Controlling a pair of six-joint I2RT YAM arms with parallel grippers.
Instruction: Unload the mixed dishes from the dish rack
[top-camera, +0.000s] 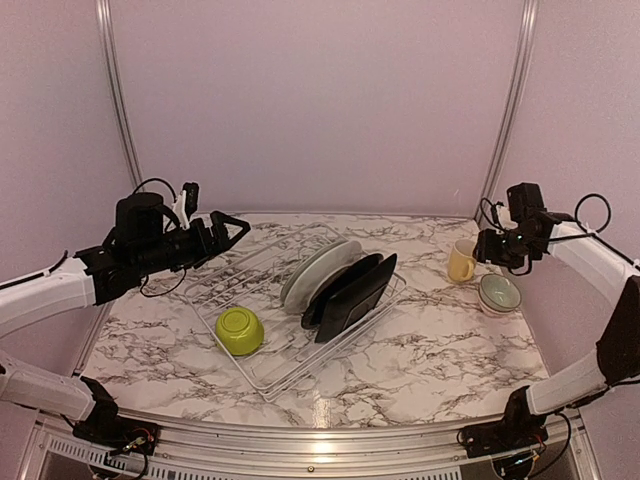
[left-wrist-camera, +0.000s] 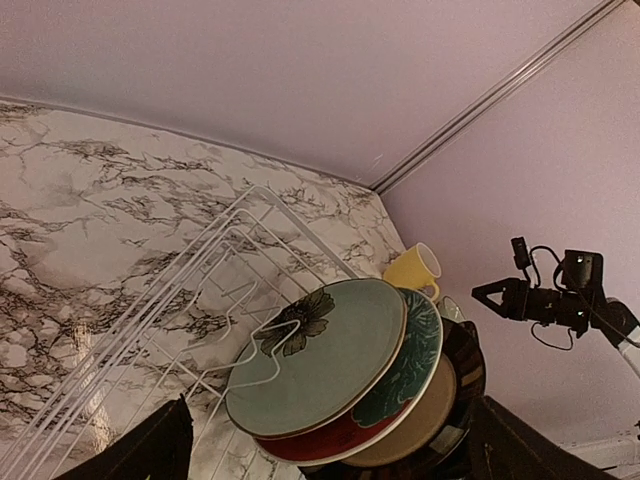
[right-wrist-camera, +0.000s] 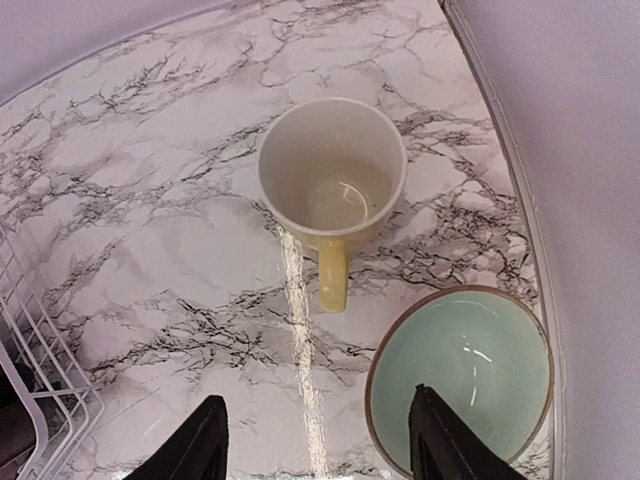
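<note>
A wire dish rack (top-camera: 268, 385) stands mid-table. Upside down in its front left part is a green bowl (top-camera: 239, 330); several plates lean on edge at its right, a white plate (top-camera: 318, 270) and a black plate (top-camera: 360, 298) among them. Nearest in the left wrist view is a pale plate with a dark flower (left-wrist-camera: 325, 345). At right, a pale green bowl (right-wrist-camera: 465, 375) rests stacked on a pinkish one, beside a yellow mug (right-wrist-camera: 333, 270). My right gripper hovers above the bowl's left side, fingers parted and empty. Left of the rack's back, raised, my left gripper (top-camera: 238, 230) is open and empty.
Free tabletop (top-camera: 430, 355) lies between the rack and the right-hand stack, and along the front right. The right wall (right-wrist-camera: 590, 200) runs close beside the bowl and mug.
</note>
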